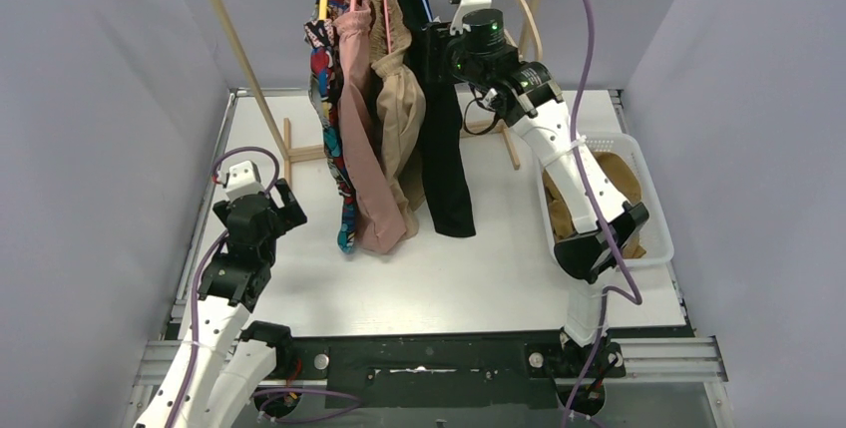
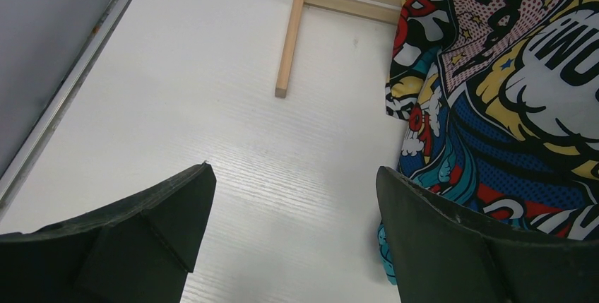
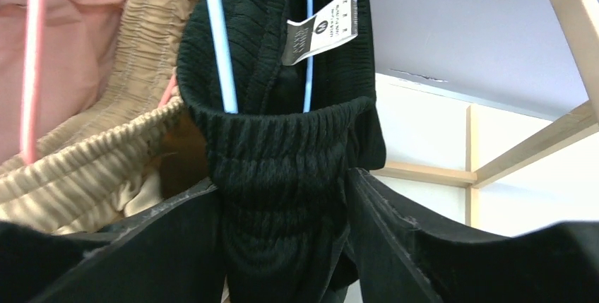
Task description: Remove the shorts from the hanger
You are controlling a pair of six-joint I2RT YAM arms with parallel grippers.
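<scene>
Black shorts (image 1: pixel 446 174) with an elastic waistband (image 3: pixel 282 144) hang at the right end of the row, on a light blue hanger (image 3: pixel 220 38). My right gripper is at the front of that waistband, its fingers (image 3: pixel 385 225) on either side of the bunched black cloth and part open; whether both press on it is unclear. The white label (image 3: pixel 321 26) shows inside the waist. Over the left side of the table, my left gripper (image 1: pixel 289 206) stands open and empty, with the patterned shorts (image 2: pixel 494 105) to its right.
Pink shorts (image 1: pixel 364 139) and tan shorts (image 1: pixel 397 99) hang close beside the black pair. A wooden rack (image 1: pixel 236 44) carries them all. The white basket (image 1: pixel 658 214) at right contains brown cloth. The table front is clear.
</scene>
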